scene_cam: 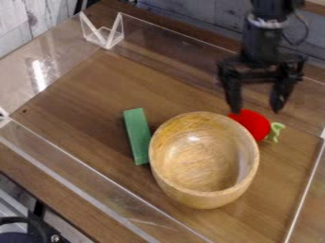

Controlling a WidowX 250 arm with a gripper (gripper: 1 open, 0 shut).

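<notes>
My black gripper [260,87] hangs open at the upper right, blurred, over a red round vegetable or toy [250,122] with a green top, with nothing visible between its fingers. A large wooden bowl [203,171] sits in front of and left of the red object. A green block [137,135] lies just left of the bowl.
The wooden tray floor [89,104] is clear on the left and toward the back. Clear walls border it. A clear V-shaped plastic piece [102,28] stands at the back left.
</notes>
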